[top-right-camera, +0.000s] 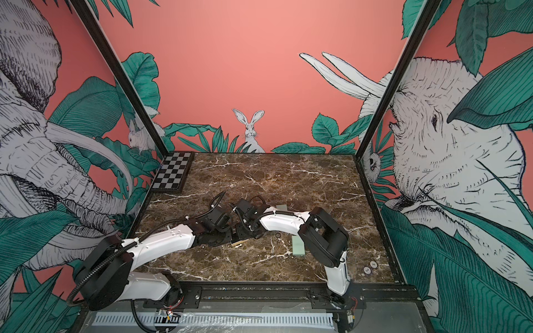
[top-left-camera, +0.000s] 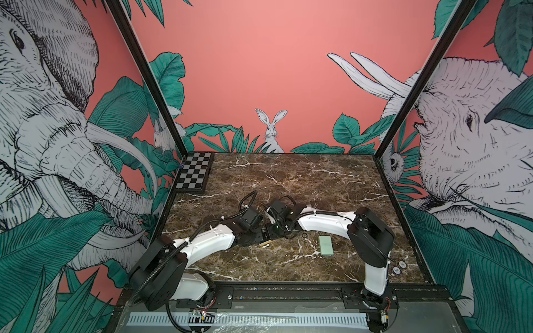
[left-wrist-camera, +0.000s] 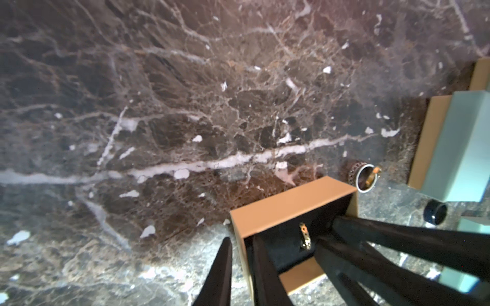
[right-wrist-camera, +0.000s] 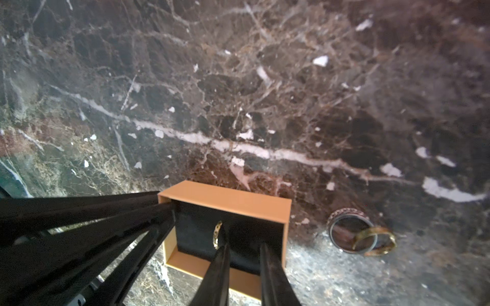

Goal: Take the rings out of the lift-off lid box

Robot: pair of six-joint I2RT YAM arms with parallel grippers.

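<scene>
A tan box [right-wrist-camera: 224, 196] with a black lining lies lidless on the table, one gold ring [right-wrist-camera: 217, 234] inside. Beside it a silver ring [right-wrist-camera: 352, 247] and a gold ring [right-wrist-camera: 385, 250] overlap, and a dark ring [left-wrist-camera: 435, 212] lies farther out. My left gripper is shut at the box's left end in its wrist view, the box's wall between its fingers. My right gripper is part open over the box interior, just below the gold ring, with nothing visible between its fingers.
Mint box pieces [top-left-camera: 325, 246] lie to the right. A checkered board [top-left-camera: 191, 172] is at the back left; small round discs [top-left-camera: 399, 267] sit at the right edge. The back of the marble table is otherwise clear.
</scene>
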